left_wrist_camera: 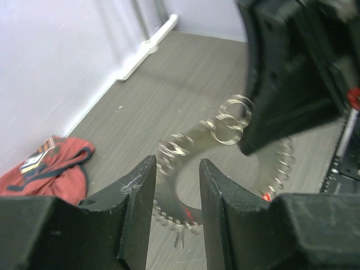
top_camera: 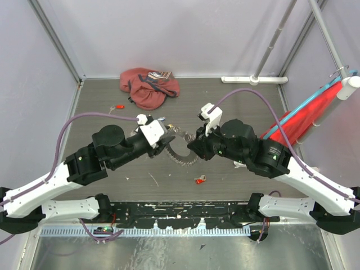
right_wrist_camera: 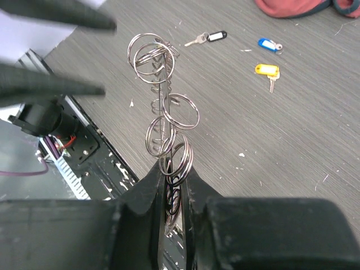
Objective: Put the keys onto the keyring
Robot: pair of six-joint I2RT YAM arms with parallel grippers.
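Note:
The keyring (top_camera: 183, 161) is a large metal loop strung with several small wire rings (right_wrist_camera: 181, 112). My right gripper is shut on it, pinching some of the rings, and holds it above the table. My left gripper stands part open with nothing between its fingers, to the left of the keyring in the top view; both of its dark fingers (right_wrist_camera: 50, 87) show in the right wrist view. On the table lie a key with a black tag (right_wrist_camera: 216, 36), a blue tag (right_wrist_camera: 270, 44), a yellow-tagged key (right_wrist_camera: 267, 70) and a red-tagged key (top_camera: 200, 180).
Another small red tag (top_camera: 120, 106) lies near the back left. A dark red cloth bag (top_camera: 147, 90) rests against the back wall. White poles with a red cloth (top_camera: 315, 115) stand at the right. Open table (top_camera: 242, 107) lies behind the right arm.

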